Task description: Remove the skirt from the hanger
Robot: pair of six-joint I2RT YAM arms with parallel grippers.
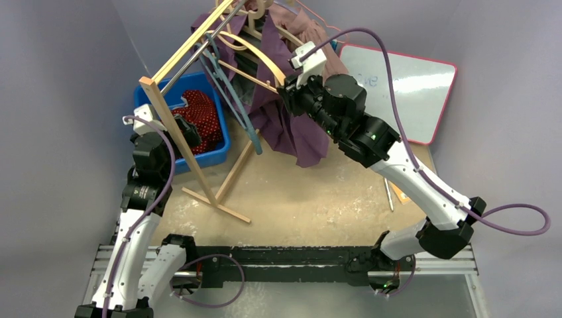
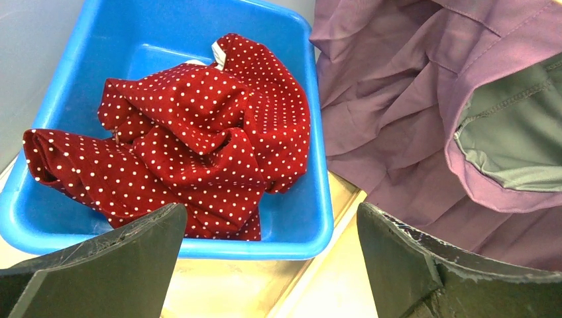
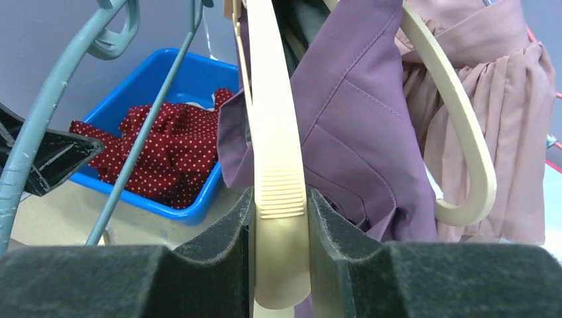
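Observation:
A cream wooden hanger (image 1: pixel 255 53) is in my right gripper, whose fingers close around its end; in the right wrist view it bears no visible garment at that end. Purple garments (image 1: pixel 285 132) and a pink garment (image 3: pixel 487 132) hang behind it on the rack. My left gripper stands open above the near edge of a blue bin (image 2: pixel 315 152), which holds a red polka-dot cloth (image 2: pixel 199 146). Which garment is the skirt I cannot tell.
The wooden rack (image 1: pixel 162 106) stands at left with a blue hanger (image 1: pixel 235 106) on its rail. A whiteboard (image 1: pixel 424 93) lies at the back right. The table's front middle (image 1: pixel 298 205) is clear.

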